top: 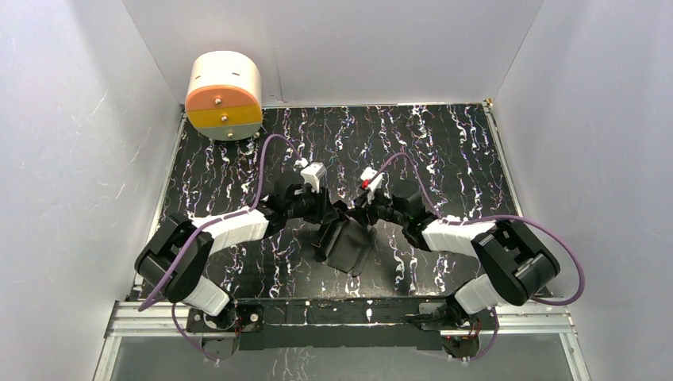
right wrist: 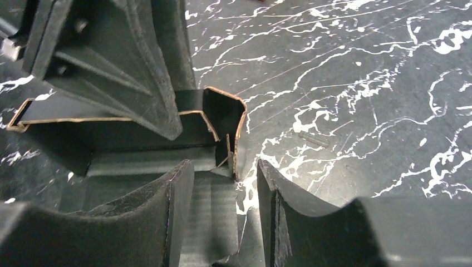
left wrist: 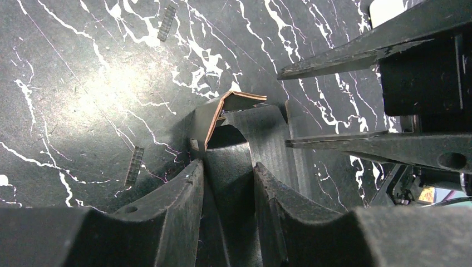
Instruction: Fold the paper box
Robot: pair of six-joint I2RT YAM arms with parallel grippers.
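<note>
The black paper box (left wrist: 273, 130) is partly folded, its narrow side raised as a channel and a wide panel (top: 347, 248) lying flat toward the front. Small end flaps (left wrist: 214, 119) stand up at its far end. My left gripper straddles the raised narrow part, one finger on each side; whether both press on it cannot be made out. Just beyond the box's far end, my right gripper is open with nothing between its fingers. An upright end flap (right wrist: 239, 133) stands beyond those fingertips. The right gripper's fingers (left wrist: 334, 64) lie close to the box.
A rounded drawer cabinet (top: 224, 95) stands at the back left. Black, white-veined marble covers the table, and its back and right areas are free. The two grippers are very close together over the box.
</note>
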